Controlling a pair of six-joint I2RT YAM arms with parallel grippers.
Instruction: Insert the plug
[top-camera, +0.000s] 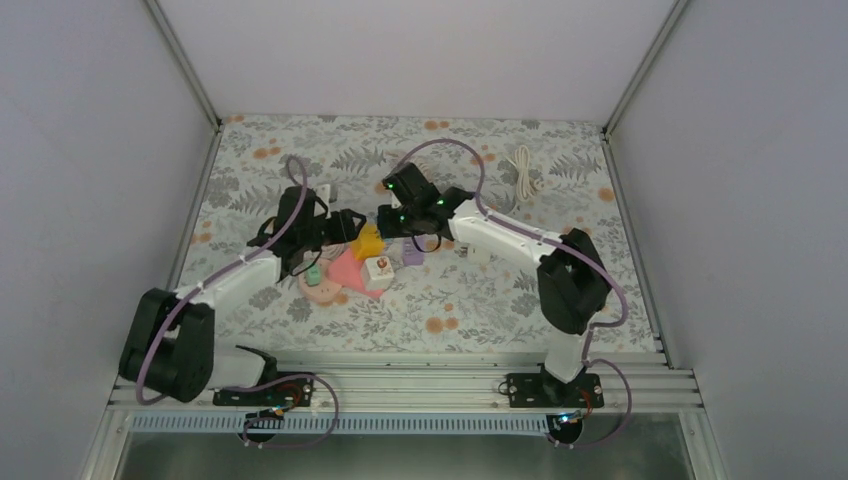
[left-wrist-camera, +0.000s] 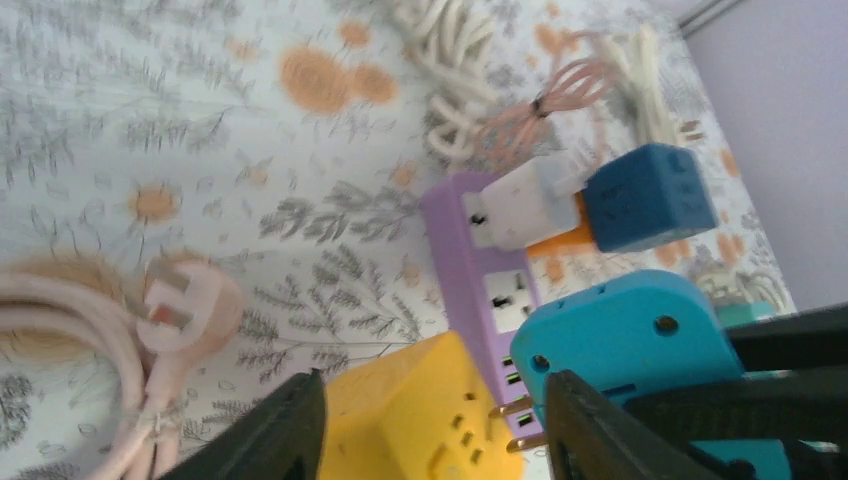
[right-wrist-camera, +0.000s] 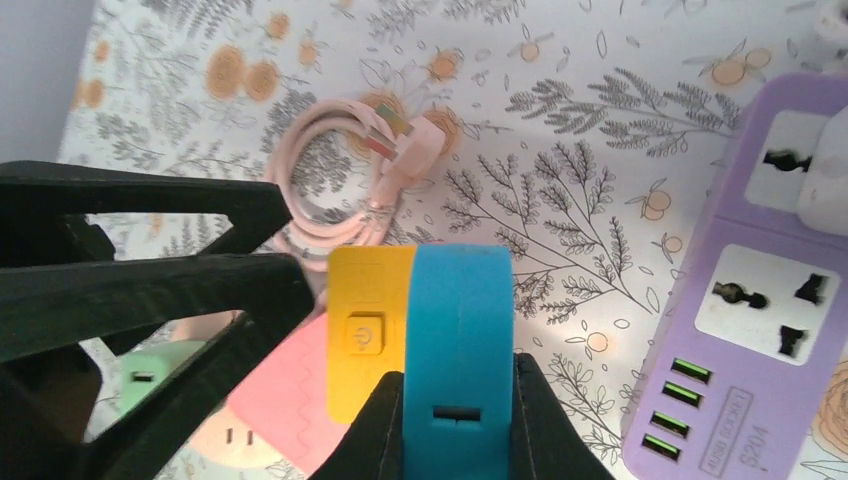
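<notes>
A teal plug with two metal prongs, seen side-on in the left wrist view, is held by my right gripper, which is shut on it. A yellow block lies just beyond it. My left gripper faces the plug from the left, its fingers apart with no plug between them; the prongs point toward it. The purple power strip lies to the right in the right wrist view, its lower socket panel visible and a white plug at the upper socket.
A blue block stands by the strip. Pink cable, white cords, a pink triangular piece and a white cube lie around the work area. The outer tabletop is fairly clear.
</notes>
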